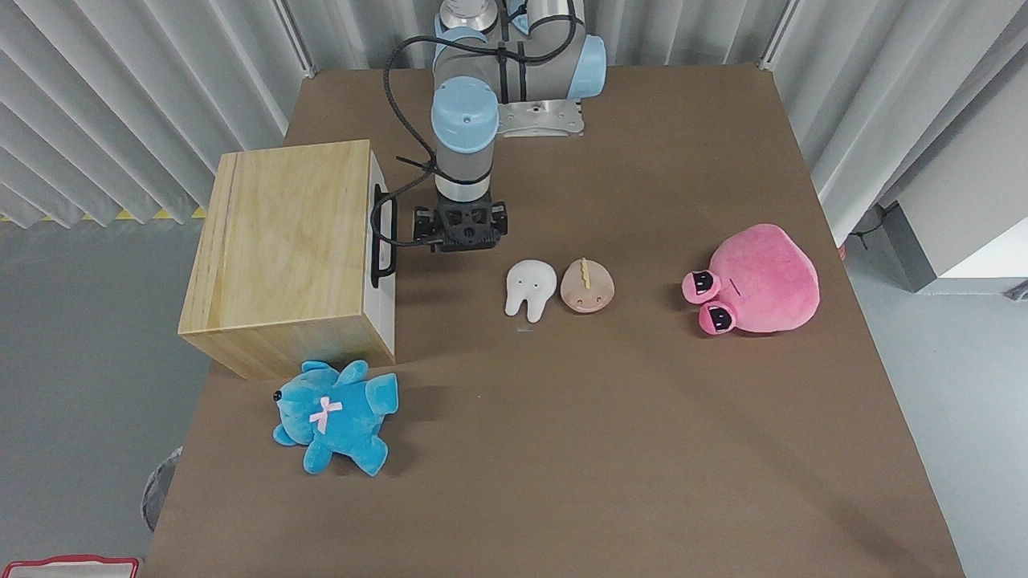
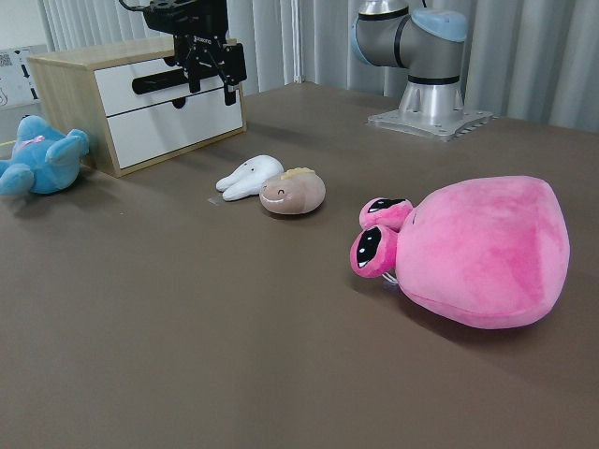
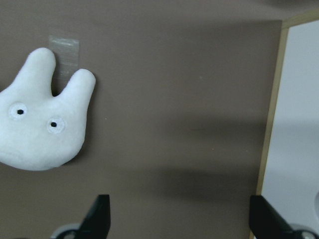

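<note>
My gripper hangs by the front of the wooden two-drawer cabinet (image 1: 270, 241), near its black handle (image 2: 154, 82). In the wrist view its two fingers are wide apart with only table between them. The white drawer front (image 3: 294, 124) is at the right of that view, and the white plush (image 3: 40, 122) lies to the left. Beside that plush is a round tan plush (image 1: 588, 294).
A blue plush bear (image 1: 337, 414) lies at the cabinet's front corner. A pink plush (image 1: 761, 279) lies on the right of the brown table (image 1: 655, 453). The table's front is clear.
</note>
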